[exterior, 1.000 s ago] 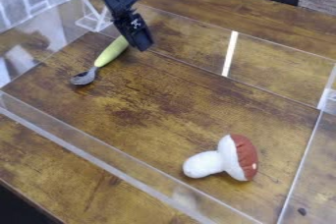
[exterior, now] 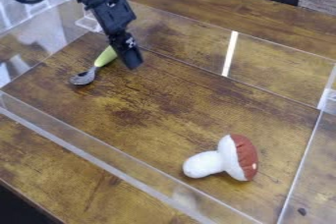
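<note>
A spoon with a pale yellow-green handle [exterior: 105, 56] and a metal bowl [exterior: 84, 77] lies on the wooden floor of the clear-walled enclosure, at the upper left. My black gripper [exterior: 128, 59] hangs low beside the handle, partly covering its upper end. I cannot make out whether anything is between the fingertips. At the lower right lies a plush mushroom [exterior: 237, 156] with a red-brown cap and white stem.
Transparent walls border the wooden area [exterior: 171, 120] on several sides. A white strip [exterior: 231, 53] stands at the back right. The middle and lower left of the floor are clear.
The gripper has moved down and slightly toward the viewer, over the upper part of the spoon's handle. The spoon and mushroom look unmoved.
</note>
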